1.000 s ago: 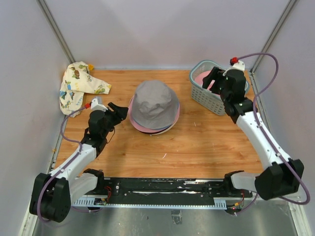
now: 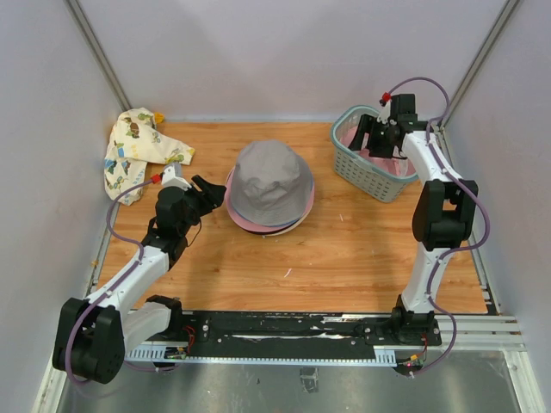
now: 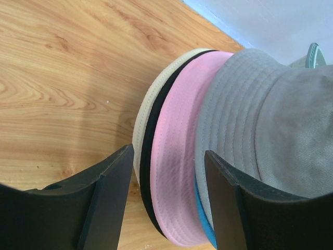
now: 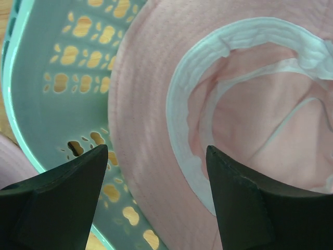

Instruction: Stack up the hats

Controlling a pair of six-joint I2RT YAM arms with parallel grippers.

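Observation:
A stack of hats stands mid-table with a grey hat (image 2: 271, 182) on top. Below the grey brim, pink, black, cream and blue edges show in the left wrist view, where a pink brim (image 3: 174, 151) faces me. Left of the stack, my left gripper (image 2: 215, 189) is part open, its fingers near the brims and not closed on them. Another pink hat (image 4: 140, 104) lies in the green basket (image 2: 368, 176), its hollow inside upward. My right gripper (image 2: 362, 133) hangs over the basket, open, the hat's brim and the basket wall seen beyond its fingers.
A patterned cloth (image 2: 133, 151) lies at the back left corner. The front of the wooden table (image 2: 344, 267) is bare. The basket's raised rim (image 4: 13, 99) surrounds the pink hat.
My right arm has swung in from the front right and reached farther over the basket, its gripper now lower over the hat. The left arm has barely moved; the stack is still.

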